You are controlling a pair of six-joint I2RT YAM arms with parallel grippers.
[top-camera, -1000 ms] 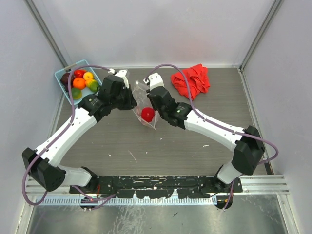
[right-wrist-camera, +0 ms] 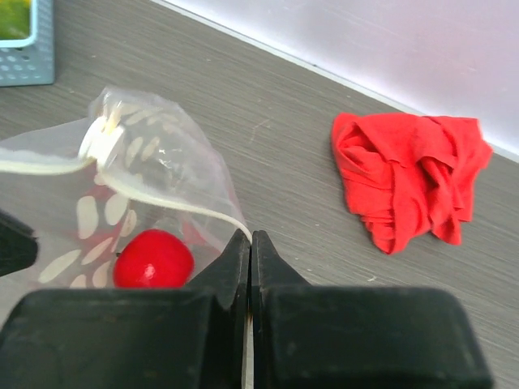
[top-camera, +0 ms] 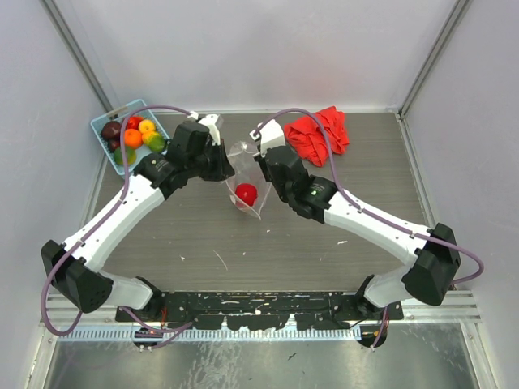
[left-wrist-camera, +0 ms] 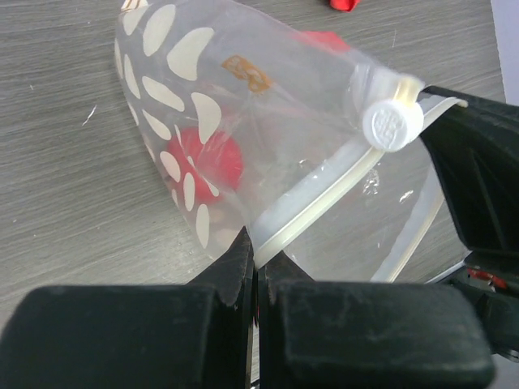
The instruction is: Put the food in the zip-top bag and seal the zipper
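Observation:
The clear zip top bag (top-camera: 241, 157) hangs between my two grippers with its mouth spread open. Inside it, low down, lies a red round food item (top-camera: 246, 194), also seen through the film in the left wrist view (left-wrist-camera: 207, 158). My left gripper is shut on one part of the bag's rim. Across from it, my right gripper is shut on the rim's other side. A white zipper slider (left-wrist-camera: 393, 124) sits on the bag's edge, near a dark finger of the other gripper in the left wrist view.
A light blue basket (top-camera: 96, 127) of several fruits and vegetables stands at the back left. A crumpled red cloth (right-wrist-camera: 409, 174) rests at the back right. The table's front middle is clear apart from small scraps.
My right gripper has shifted slightly to the right, and the bag's mouth is wider than a second ago. The left arm has moved a little right.

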